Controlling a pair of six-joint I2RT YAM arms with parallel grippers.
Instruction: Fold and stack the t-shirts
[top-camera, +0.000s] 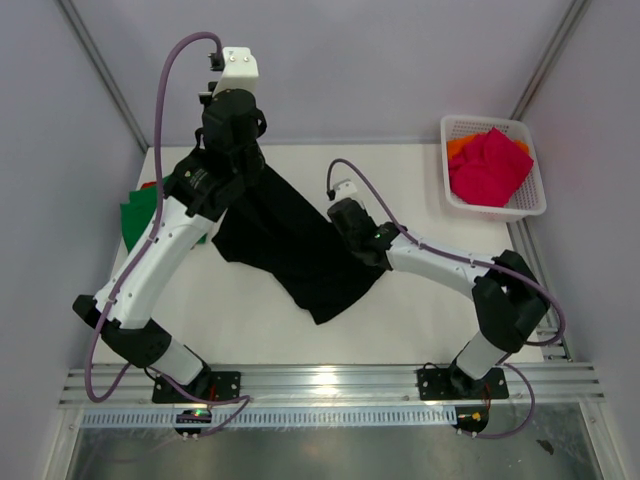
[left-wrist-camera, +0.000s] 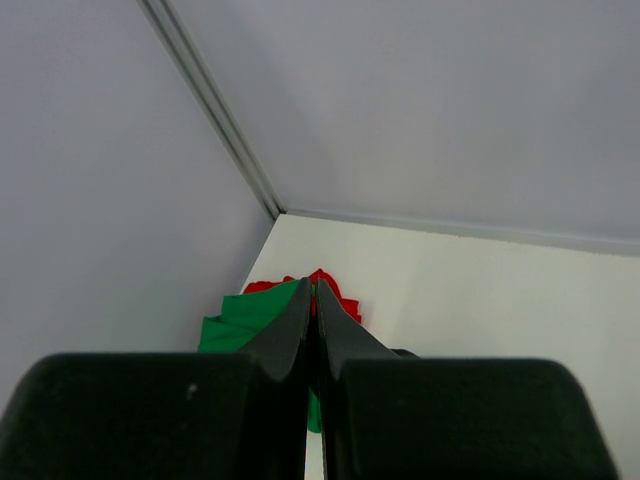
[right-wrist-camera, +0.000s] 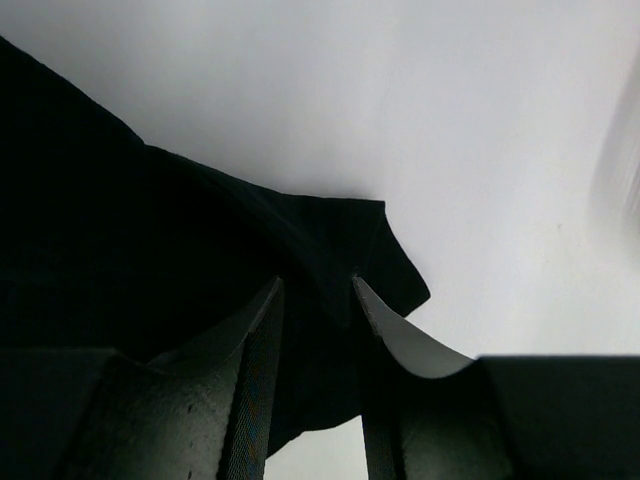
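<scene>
A black T-shirt (top-camera: 290, 260) lies spread over the middle of the white table. My left gripper is raised high over the table's left side, shut, with nothing visible between its fingers. My right gripper hangs open above the shirt's right part, near a rumpled corner (right-wrist-camera: 380, 260); the top view mostly hides its fingertips. Folded green cloth (top-camera: 138, 212) with red cloth (left-wrist-camera: 264, 286) beneath it lies at the table's left edge, partly hidden by the left arm in the top view.
A white basket (top-camera: 530, 197) at the back right holds red (top-camera: 490, 170) and orange cloth. Bare table (top-camera: 420, 310) shows along the front and behind the shirt. Walls border the table at the back and sides.
</scene>
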